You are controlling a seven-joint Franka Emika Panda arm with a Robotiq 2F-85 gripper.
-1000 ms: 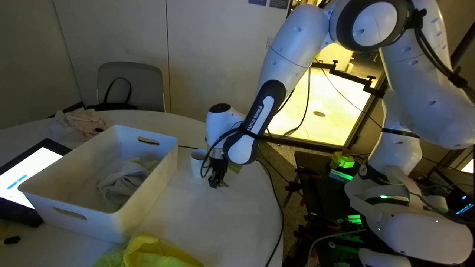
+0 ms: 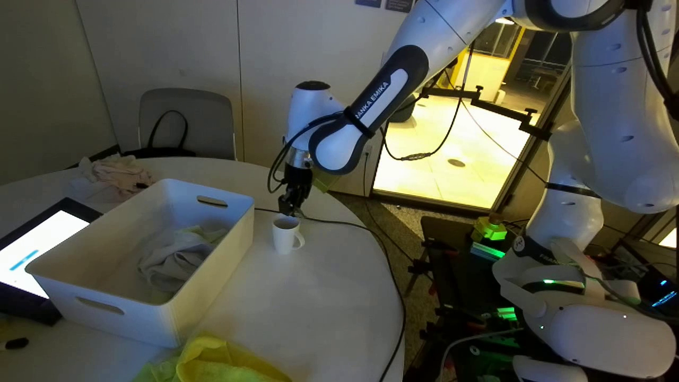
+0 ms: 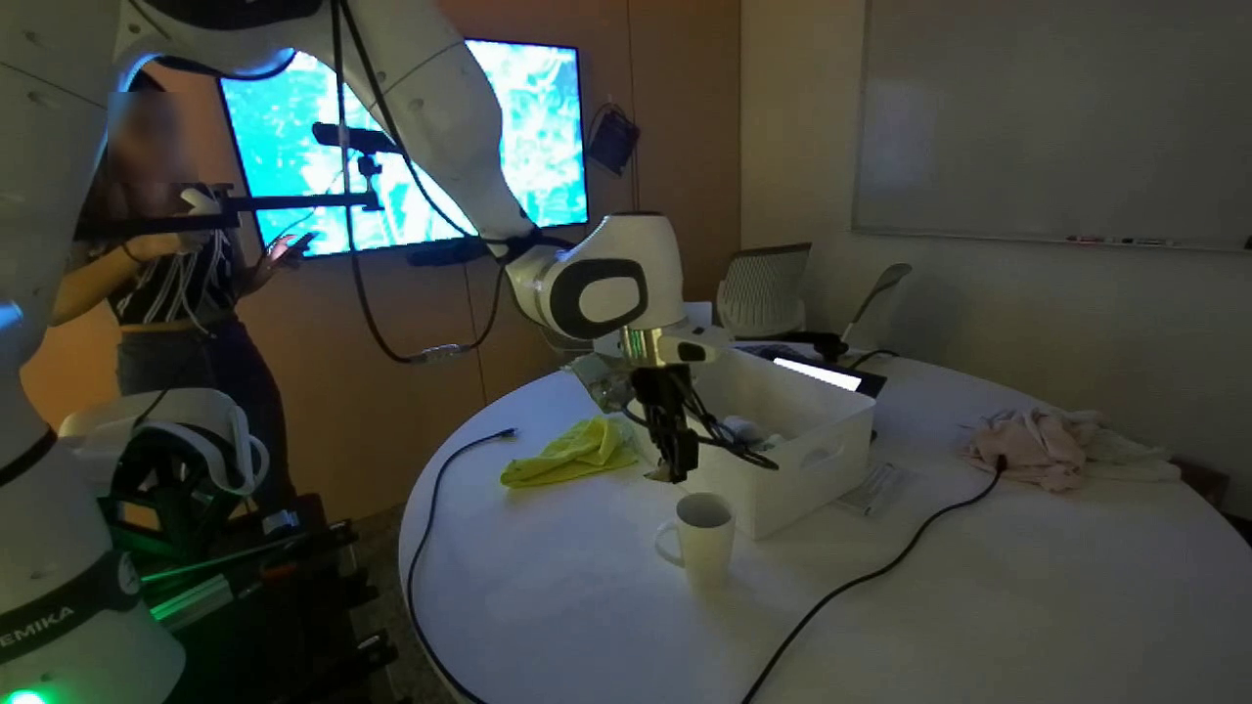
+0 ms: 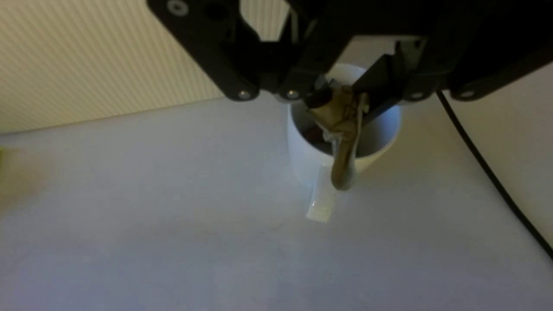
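Note:
A white mug (image 2: pixel 284 236) stands upright on the white table, its handle and open top visible in exterior view 2 as well. My gripper (image 3: pixel 666 469) hangs just above the mug's opening, fingers pointing down. In the wrist view the gripper is shut on a small brown, crinkled piece (image 4: pixel 339 150), perhaps a wrapper. Seen from there, the piece overlaps the mug's (image 4: pixel 303 155) mouth and near rim. Whether it touches the rim cannot be made out.
Close beside the mug is a large white bin (image 2: pixel 210 270) with grey cloth (image 2: pixel 175 258) inside. A yellow cloth (image 3: pixel 571 454) lies on the table, and a pinkish cloth (image 3: pixel 1033 446) farther off. Black cables (image 3: pixel 874 571) cross the tabletop. Clear table surrounds the mug's handle side.
From low over the table beside the mug, my gripper has risen and moved across to above its opening. The mug has stayed in place and is now less covered by the arm.

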